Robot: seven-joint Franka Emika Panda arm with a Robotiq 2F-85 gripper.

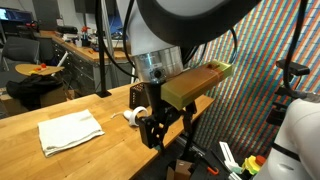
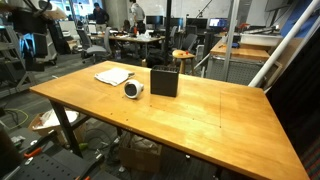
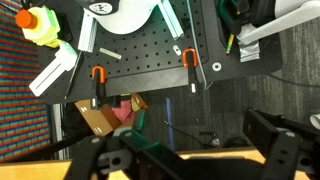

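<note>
A folded white cloth (image 1: 70, 131) lies flat on the wooden table (image 2: 222, 108), towards its far-left part in exterior view 2 (image 2: 114, 76). Beside it, nearer the middle, a white rounded object like a mug (image 2: 133, 90) rests on its side. Behind that stands a black box-like container (image 2: 164, 82). My gripper is open, its two dark fingers wide apart at the bottom of the wrist view and nothing between them. It hangs by the table's edge near the robot base, apart from the cloth and the white object.
Below the gripper is a perforated dark base plate (image 3: 140, 55) with clamps and tools. A brown cardboard box (image 2: 140, 158) sits on the floor under the table. The table's right half is bare.
</note>
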